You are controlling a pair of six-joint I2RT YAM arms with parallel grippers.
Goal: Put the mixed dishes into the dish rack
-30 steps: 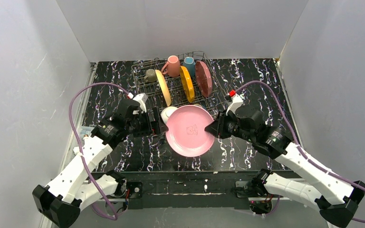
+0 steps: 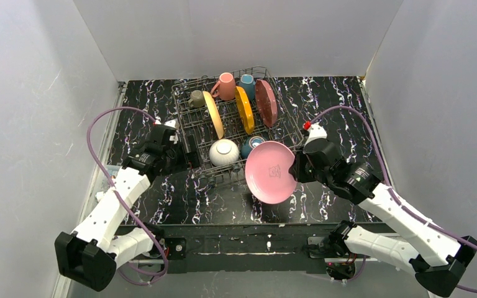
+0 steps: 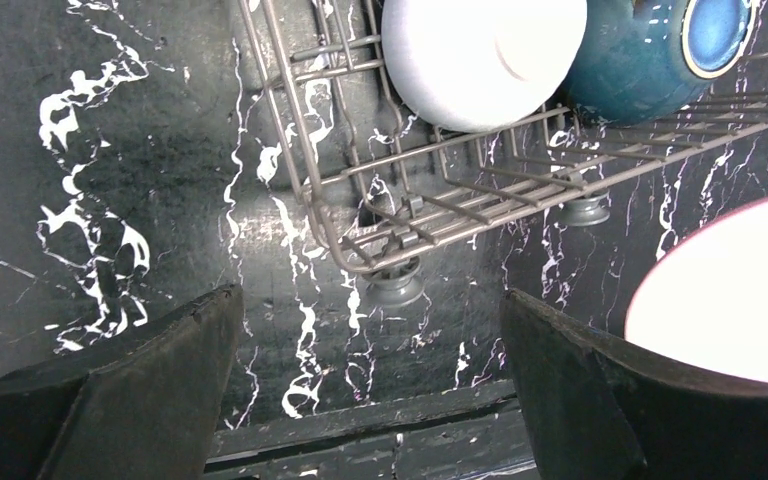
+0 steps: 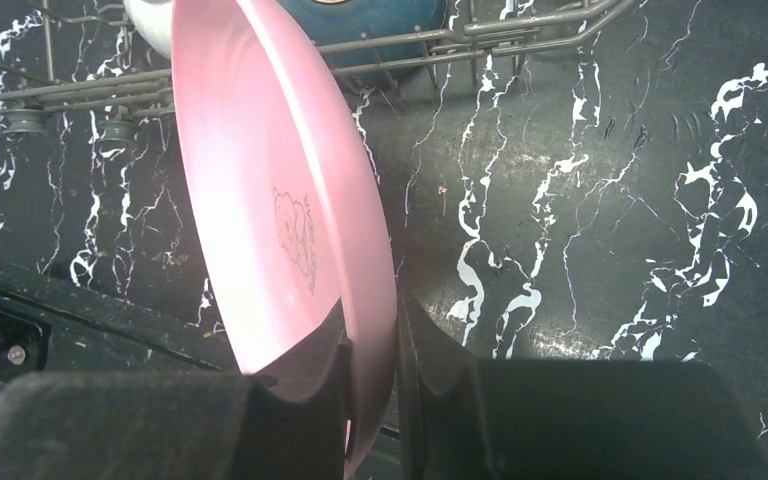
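A pink plate (image 2: pixel 271 172) hangs in front of the rack's near edge, its rim pinched by my right gripper, which is shut on it. My left gripper stands open at the rack's front left, with only countertop visible between its fingers. The wire dish rack (image 2: pixel 227 177) holds a white bowl (image 2: pixel 223 152) and a blue bowl (image 2: pixel 252 144) along its near side. Behind them stand a pale yellow dish (image 2: pixel 213 115), a yellow dish (image 2: pixel 244 110) and a dark red dish (image 2: pixel 266 103). At the back are a pink mug (image 2: pixel 225 86), a blue cup (image 2: pixel 247 83) and a grey-green cup (image 2: pixel 196 99).
Black marbled countertop (image 2: pixel 329 99) is bare to the right of the rack and along its front. Grey walls (image 2: pixel 242 37) close off the back and both sides. The rack's front left corner (image 3: pixel 345 250) is near the left fingers.
The pink plate has moved right with my right gripper, uncovering the bowls. My left gripper has drawn back to the left, away from the plate's left rim.
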